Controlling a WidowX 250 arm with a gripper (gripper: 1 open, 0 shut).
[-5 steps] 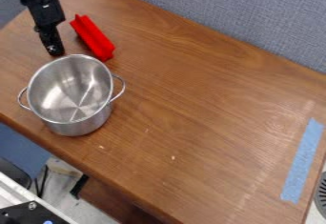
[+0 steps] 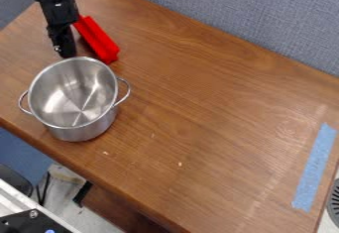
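Note:
The black gripper point(image 2: 63, 46) reaches down at the upper left, low over the wooden table, just left of a red oblong block point(image 2: 97, 39) and close against it or nearly so. Its fingertips are small and dark; it looks shut, with nothing visible between them. A steel pot point(image 2: 74, 96) with two wire handles stands below it, near the table's front-left edge.
The middle and right of the table point(image 2: 212, 118) are clear. A light blue strip point(image 2: 314, 166) lies near the right edge. A grey-blue padded wall point(image 2: 252, 9) runs along the back.
The gripper has moved a little to the right, toward the red block. The block and pot look unmoved.

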